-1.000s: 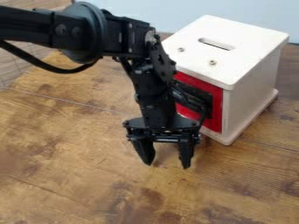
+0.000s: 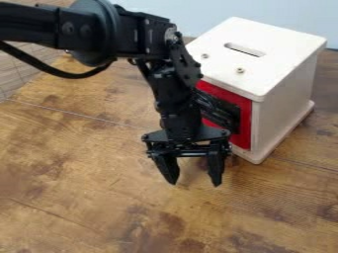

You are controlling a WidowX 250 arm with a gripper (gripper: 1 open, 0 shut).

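My black gripper (image 2: 193,170) hangs low over the wooden surface, fingers pointing down and apart, with nothing visible between them. Behind it stands a pale wooden box (image 2: 275,99) with a slot in its flat top and a red panel (image 2: 227,102) on the front, partly hidden by my arm.
The wooden table (image 2: 93,188) is clear to the left and in front. A white wall stands behind the box, and a wire grid or rack shows at the far left edge.
My gripper has shifted very slightly, its fingertips a little to the right of where they were. The box has not moved.
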